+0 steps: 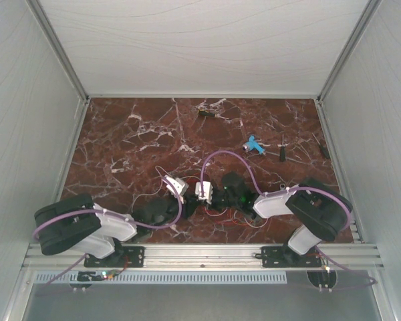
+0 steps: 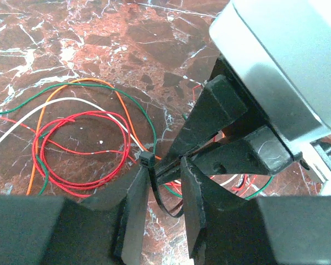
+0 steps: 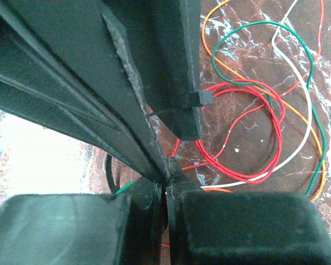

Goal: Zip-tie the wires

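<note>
Both grippers meet over the wires at the front middle of the table. In the left wrist view, a black zip tie (image 2: 171, 211) loops down between my left gripper and my right one, its head (image 2: 147, 159) by the left fingers, which look part open. Coiled red wire (image 2: 80, 113) lies below with green, white and orange wires (image 2: 77, 78). In the right wrist view my right gripper is shut at the tie, largely hidden behind the left gripper's fingers. Whether the tie encircles any wires is unclear.
A blue tool (image 1: 254, 145) and screwdrivers (image 1: 282, 152) lie at the right of the table, another screwdriver (image 1: 207, 114) at the back middle. The back left is clear.
</note>
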